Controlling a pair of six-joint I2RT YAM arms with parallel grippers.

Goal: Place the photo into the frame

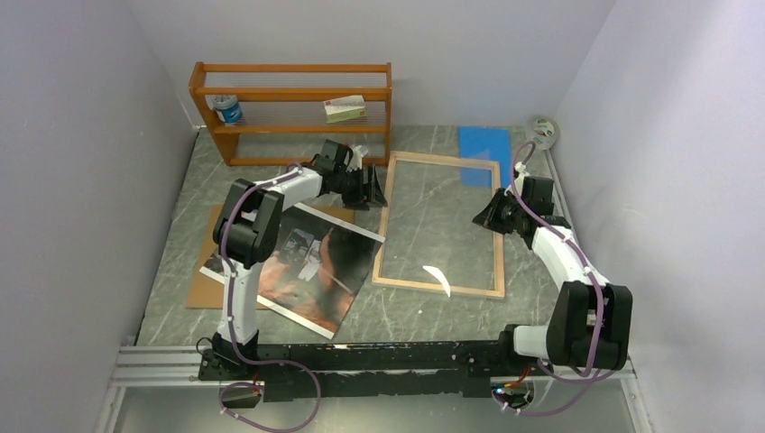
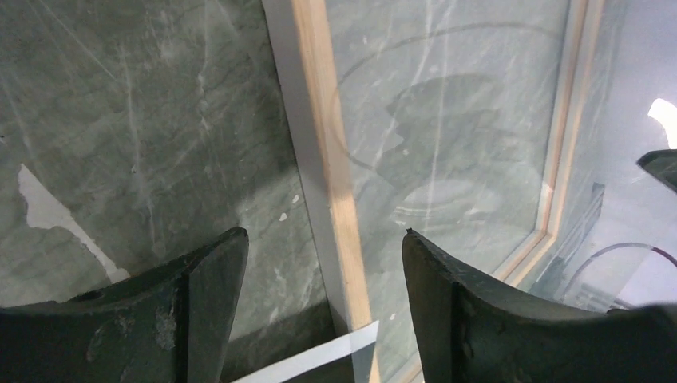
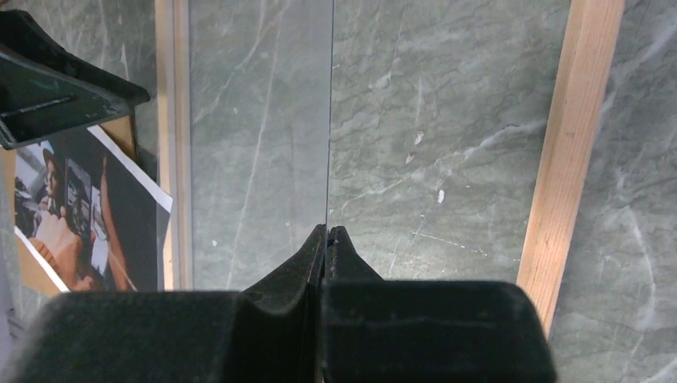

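Observation:
The wooden frame (image 1: 502, 262) lies flat right of the photo (image 1: 334, 280), whose upper right corner touches the frame's left rail. A clear sheet (image 3: 255, 144) covers the frame's left part, its straight edge running down to my right gripper. Seen from the top, the right gripper (image 1: 477, 222) is shut on that sheet edge, above the frame's right half. My left gripper (image 1: 369, 204) hangs by the left rail, open. In the left wrist view the rail (image 2: 327, 159) shows between its spread fingers, nothing held; the height gap is unclear.
A brown board (image 1: 203, 293) lies under the photo. Behind my left gripper stands a wooden shelf (image 1: 298, 94), close to the frame's far left corner. A blue sheet (image 1: 483, 144) lies at the far right, beside a tape roll (image 1: 542, 132).

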